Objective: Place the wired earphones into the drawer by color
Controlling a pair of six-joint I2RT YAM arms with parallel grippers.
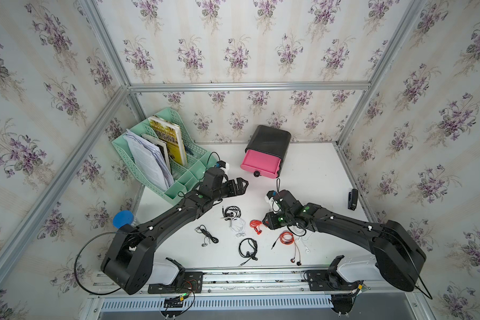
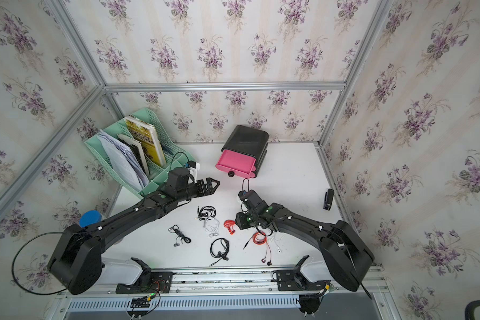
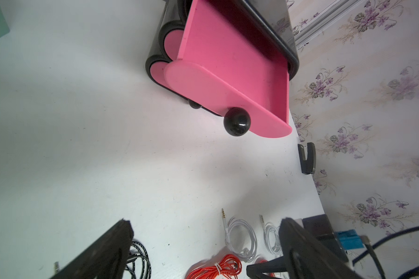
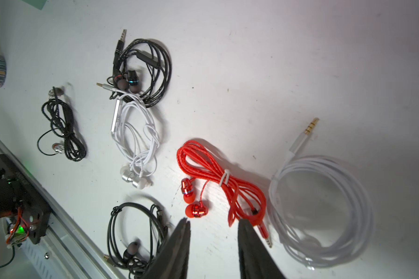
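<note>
The pink drawer (image 3: 232, 55) of a black cabinet (image 1: 266, 138) stands pulled out and empty. My left gripper (image 1: 239, 186) is open in front of it, above the table. My right gripper hangs open, fingers down, just above red earphones (image 4: 209, 172) and beside a white coiled cable (image 4: 321, 209). Further left lie black earphones (image 4: 149, 69), white earphones (image 4: 135, 130) and another black pair (image 4: 65, 125). Near the front edge lie a black pair (image 2: 218, 250) and red earphones (image 2: 260, 240).
A green organiser (image 1: 138, 154) with books and papers stands at the back left, a blue-lidded container (image 1: 122, 218) at the left edge. A dark object (image 1: 352, 199) lies at the right edge. The table right of the cabinet is otherwise clear.
</note>
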